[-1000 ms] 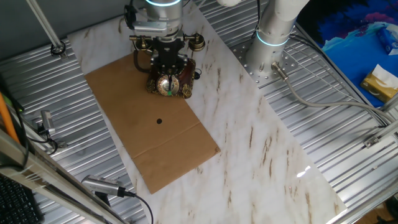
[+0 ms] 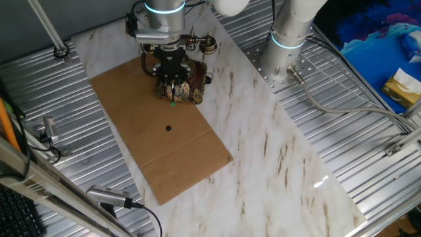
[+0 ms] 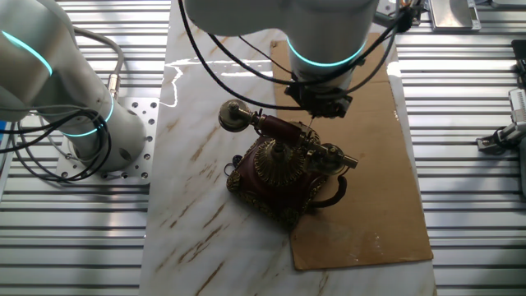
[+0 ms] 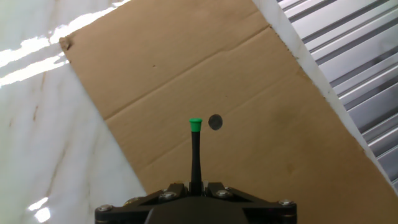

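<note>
My gripper (image 2: 173,102) hangs over the vintage telephone, at its dial side. In the wrist view its slim black fingers (image 4: 196,152) meet in one narrow column with a green tip. They look shut, with nothing visible between them. Ahead of that tip, slightly to the right, a small dark disc (image 4: 215,122) lies flat on the brown cardboard (image 4: 168,62). From the first exterior view the disc (image 2: 168,128) is bare and apart from the gripper. The ornate dark red and gold telephone (image 3: 279,168) has its handset (image 3: 283,130) resting on top; the arm partly covers it in the first exterior view.
Marbled tabletop (image 2: 263,164) is free to the right of the cardboard. The robot's base (image 2: 284,59) stands on the metal slats beyond the table edge. A silver camera-like device (image 2: 108,196) sits near the front left edge.
Over the last second my gripper has shifted left in the first exterior view. Telephone, disc and cardboard have stayed in place.
</note>
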